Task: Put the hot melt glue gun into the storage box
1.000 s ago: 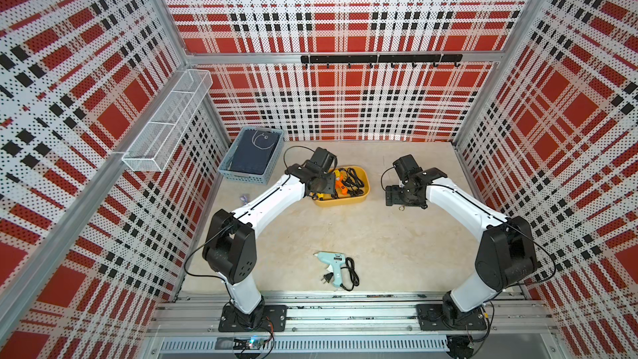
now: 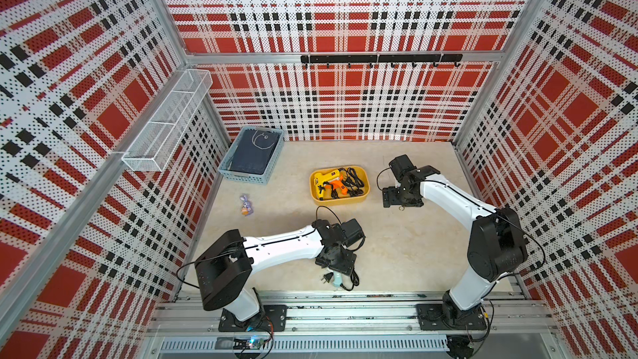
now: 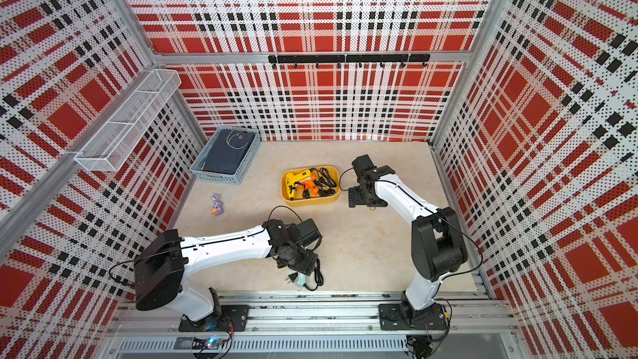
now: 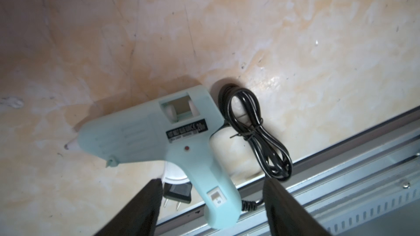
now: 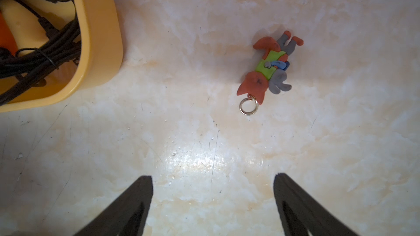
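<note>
The pale teal hot melt glue gun (image 4: 122, 133) with coiled black cord (image 4: 251, 135) and plug lies at the table's front edge. Above it hovers my left gripper, fingers apart with the handle visible between them, contact unclear. The yellow storage box (image 3: 309, 197) in the middle holds yellow and orange tools and black cables. Beside it on the right, my right gripper is open over a small fox keychain (image 5: 262, 74).
A blue mesh basket (image 2: 237, 174) with a dark folded item stands at the back left. A purple figurine (image 2: 245, 204) lies left of the box. The table's right front is clear.
My left arm has moved from over the yellow box toward the front, down over the glue gun. The right arm has shifted slightly left.
</note>
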